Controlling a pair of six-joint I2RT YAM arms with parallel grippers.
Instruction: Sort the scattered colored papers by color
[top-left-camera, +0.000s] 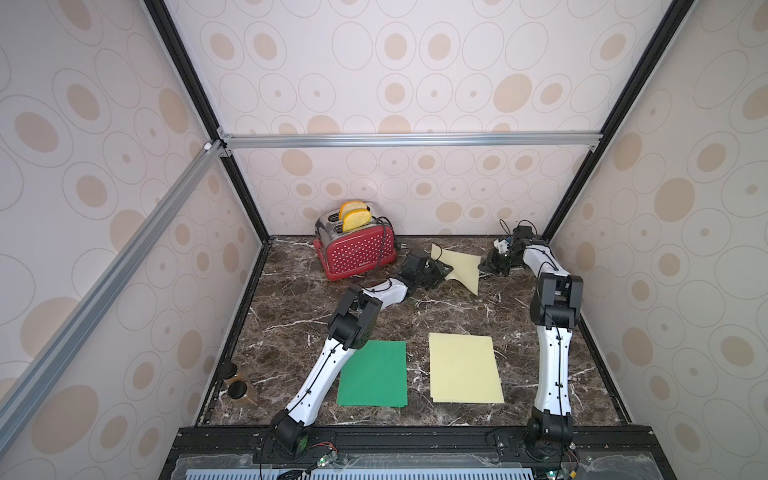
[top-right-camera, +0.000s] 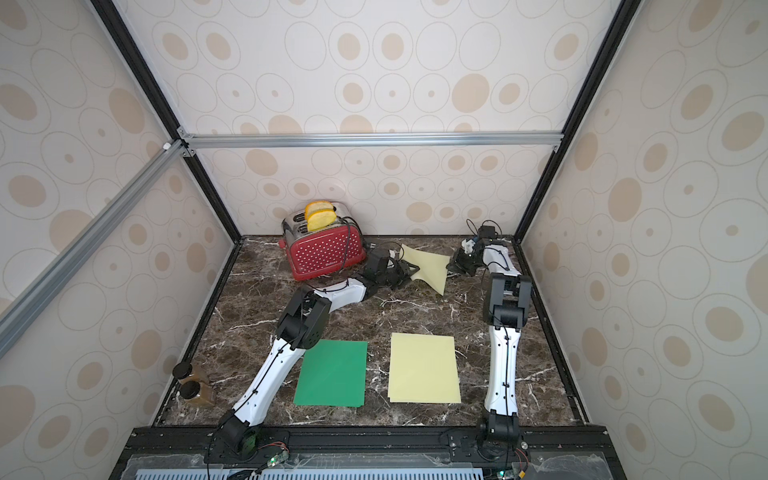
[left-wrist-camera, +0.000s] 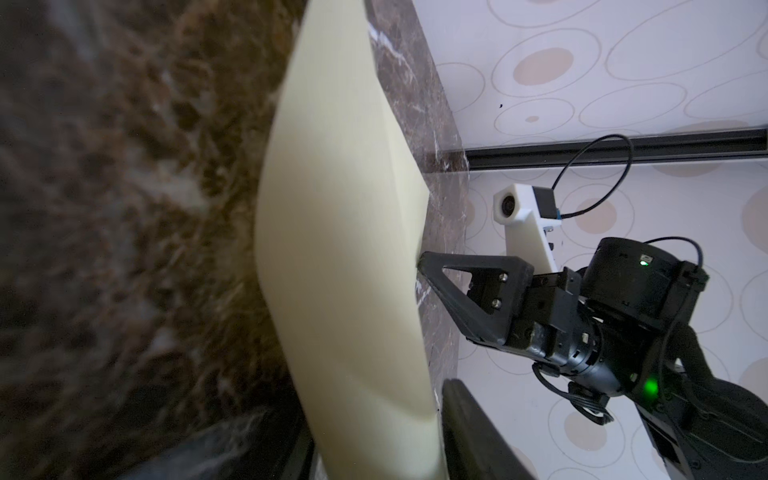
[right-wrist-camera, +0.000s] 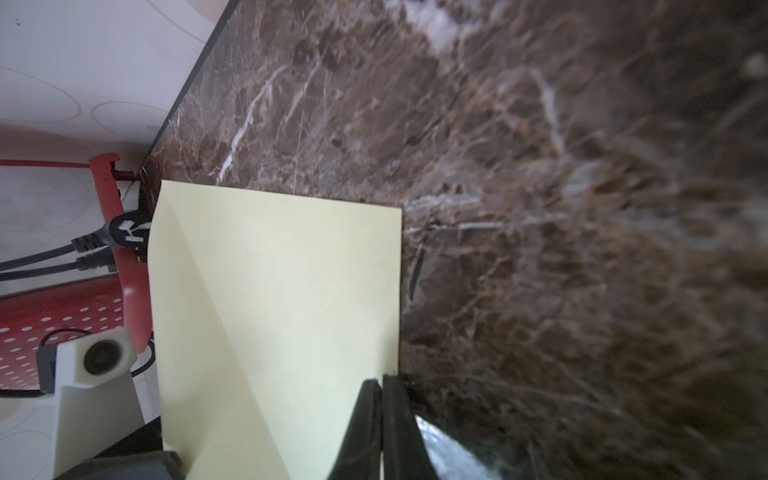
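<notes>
A loose pale yellow sheet (top-left-camera: 464, 264) lies at the back of the table, its left side buckled upward. My left gripper (top-left-camera: 441, 273) is at that side; in the left wrist view its fingers (left-wrist-camera: 472, 436) stand apart, with the bowed sheet (left-wrist-camera: 344, 240) running between them. At the sheet's right edge, my right gripper is shut with its tips meeting the paper (right-wrist-camera: 304, 272); whether the edge lies between them cannot be made out. In front, a green paper pile (top-left-camera: 374, 374) lies left of a yellow pile (top-left-camera: 465, 369).
A red dotted toaster (top-left-camera: 357, 252) with yellow slices and a cable stands at the back left, close to my left gripper. Dark-lidded jars (top-left-camera: 240, 389) are at the front left. The table between the loose sheet and the piles is clear.
</notes>
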